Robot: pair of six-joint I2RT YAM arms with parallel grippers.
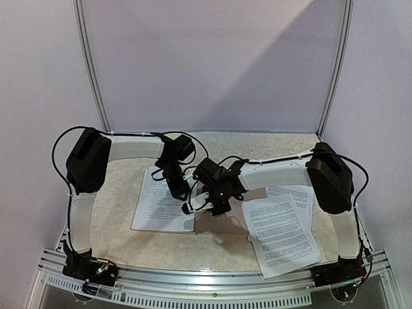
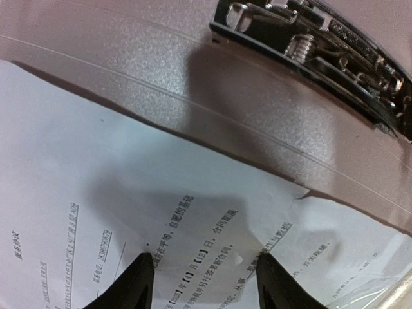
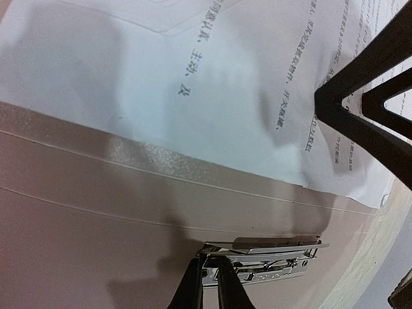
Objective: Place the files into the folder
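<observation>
The open folder has a pinkish inner cover with a metal clip, also visible in the left wrist view as a dark spring clip (image 2: 315, 55). Printed sheets (image 1: 158, 205) lie on the folder's left half, their edge beside the clip and not under it. Above these sheets, my left gripper is open, its fingers apart with printed paper showing below. My right gripper has its fingers close together at one end of the clip, apparently shut on its lever; the exact contact is partly hidden.
More printed sheets (image 1: 282, 235) lie at the right, the front one reaching towards the table's front edge and overlapping another sheet (image 1: 301, 199). Both forearms meet closely over the folder's middle. Bare table (image 1: 187, 251) shows in front.
</observation>
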